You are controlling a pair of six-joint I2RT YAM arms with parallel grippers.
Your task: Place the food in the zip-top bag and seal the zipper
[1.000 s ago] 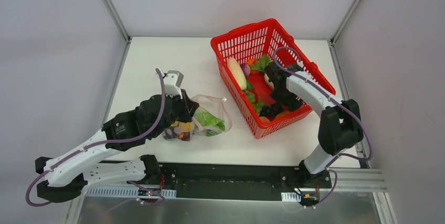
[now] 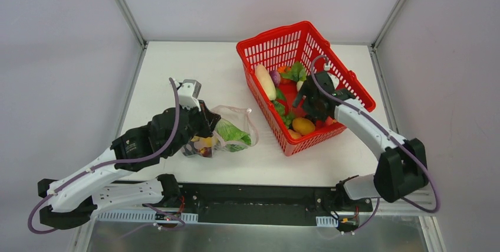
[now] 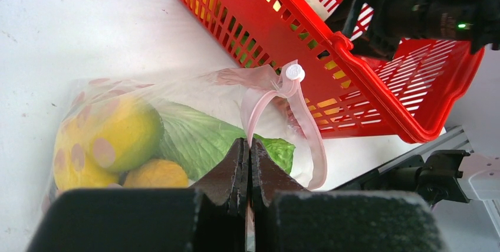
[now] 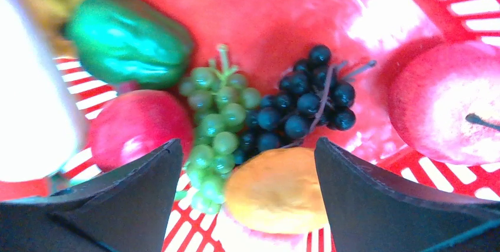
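Note:
The clear zip top bag [image 3: 224,87] lies on the table with yellow fruit [image 3: 127,134] and a green leafy vegetable [image 3: 194,131] inside. Its mouth faces the basket, and a white slider [image 3: 295,72] sits on the pink zipper strip. My left gripper is shut on the strip at the bag's near rim. Over the red basket [image 2: 272,119], my right gripper has its fingers apart. Beneath and between them show an orange-yellow fruit [image 4: 277,190], green grapes [image 4: 215,128] and dark grapes [image 4: 303,95], none gripped.
A red apple [image 4: 451,104], a green pepper [image 4: 130,39] and a long pale vegetable [image 2: 265,82] are also in the basket. Its high wall stands just right of the bag. The table left of the basket is clear at the back.
The right forearm has swung out to the right and its gripper has shifted within the basket, uncovering the yellow fruit near the front. Left arm and bag have shifted slightly left.

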